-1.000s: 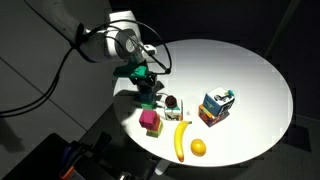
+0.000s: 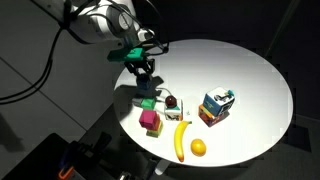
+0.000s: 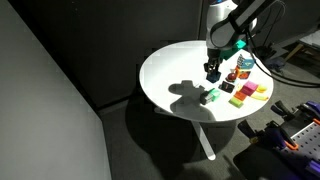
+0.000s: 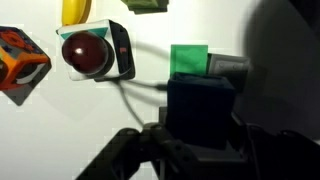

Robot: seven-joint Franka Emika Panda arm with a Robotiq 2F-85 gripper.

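A dark blue block (image 4: 200, 105) is gripped at the bottom middle of the wrist view, and my gripper is shut on it. In exterior view 1 my gripper (image 2: 143, 76) points down at the far left part of the table, with the dark block (image 2: 142, 86) under it. Exterior view 2 shows the block (image 3: 213, 77) hanging above the tabletop. Just beyond it in the wrist view lies a green block (image 4: 188, 57), with a dark grey block (image 4: 230, 68) beside it. The fingertips are partly hidden by shadow.
A dark red ball (image 4: 85, 52) rests on a small box. Nearby on the round white table (image 2: 245, 70) are a pink block (image 2: 149, 118), a banana (image 2: 180, 140), an orange (image 2: 198, 147) and a colourful box (image 2: 216, 104). The table's far side is clear.
My gripper has risen with the dark block and shifted slightly left in exterior view 1, away from the green block. The other objects have stayed in place.
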